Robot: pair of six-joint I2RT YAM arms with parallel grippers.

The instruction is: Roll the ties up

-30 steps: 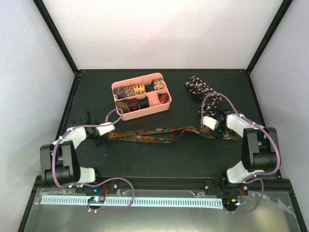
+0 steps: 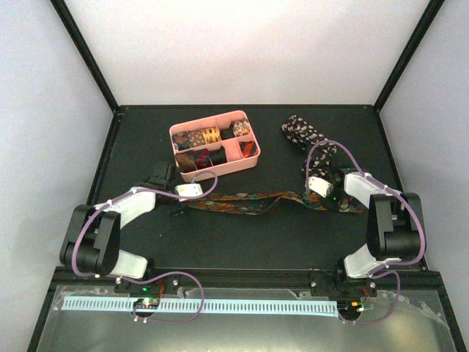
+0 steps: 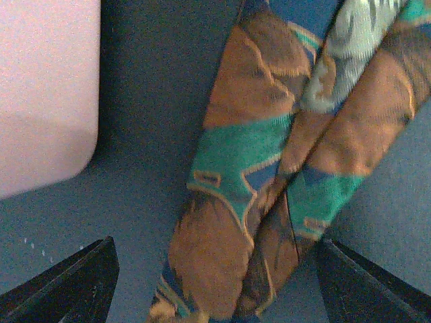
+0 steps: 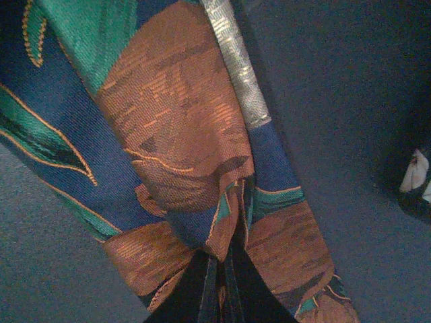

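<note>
A brown, green and blue patterned tie lies stretched across the dark table, doubled into two strips on its left part. In the left wrist view my left gripper is open above the tie, whose folded strips run between the spread fingers. Over at the tie's right end, my right gripper is shut on a bunched fold of the patterned tie. The arm covers part of that end in the top view.
A pink divided box holding several rolled ties stands just behind the left gripper, its corner close in the left wrist view. A dark floral tie lies loose behind the right arm. The front of the table is clear.
My left gripper has travelled to the right along the tie, and more of the tie's left end is now under that arm. The right arm has stayed still.
</note>
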